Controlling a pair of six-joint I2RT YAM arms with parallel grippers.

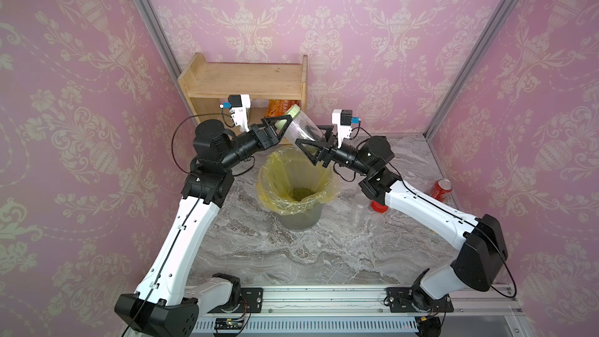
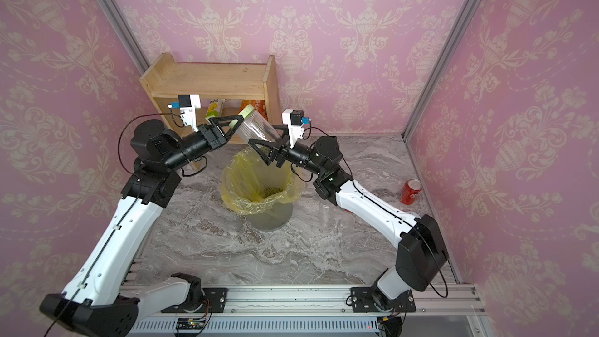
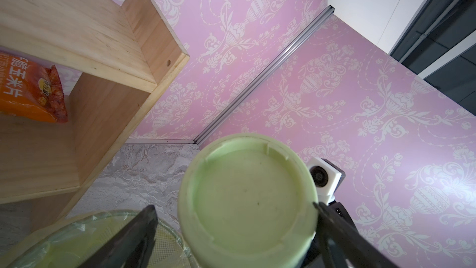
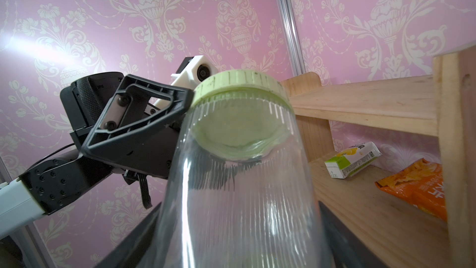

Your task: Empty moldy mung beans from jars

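Note:
A clear ribbed jar (image 4: 240, 193) with a pale green lid (image 3: 248, 193) is held tilted in the air above the bin (image 1: 299, 218), which has a yellow bag with green beans at the bottom. My left gripper (image 1: 282, 123) is at the lid end, shut on it. My right gripper (image 1: 307, 148) is around the jar's body from the right; whether it grips tightly is hard to tell.
A wooden shelf (image 1: 243, 75) with an orange packet (image 4: 411, 188) and a carton (image 4: 352, 161) stands behind the bin. A red can (image 2: 410, 192) stands at the right, near a red object (image 1: 378, 207). The front counter is clear.

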